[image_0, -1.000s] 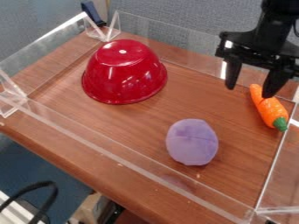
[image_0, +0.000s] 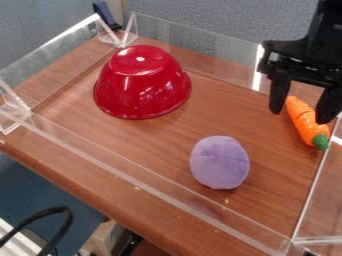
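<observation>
My black gripper (image_0: 303, 104) hangs at the upper right, its two fingers apart with the orange toy carrot (image_0: 306, 123) below and between them, its green tip toward the front. A purple round object (image_0: 219, 162) lies near the middle front of the wooden surface. A red upturned bowl (image_0: 142, 81) sits at the upper left.
Clear plastic walls (image_0: 160, 187) border the wooden surface (image_0: 160, 145) on its sides. The left front of the surface is bare. A black cable (image_0: 54, 213) lies outside at the lower left.
Over the last second the gripper moved slightly right and came down over the carrot. The bowl, carrot and purple object look unmoved.
</observation>
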